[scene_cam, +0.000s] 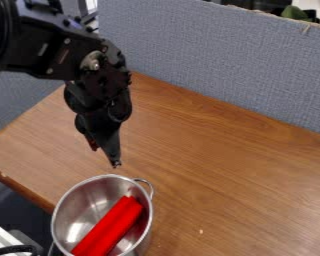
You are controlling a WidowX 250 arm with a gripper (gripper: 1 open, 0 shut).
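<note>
A steel pot (73,208) sits at the near left of the wooden table, with a red cylinder-like object (108,226) lying inside it. My gripper (104,150) is above and behind the pot, at the left of the view, fingers pointing down. I cannot tell how far apart its fingertips are; nothing shows held in it.
The wooden table (230,170) is clear to the right and behind. Grey padded walls (216,50) line the back and left. A white object (5,243) is at the bottom left corner, beyond the table edge.
</note>
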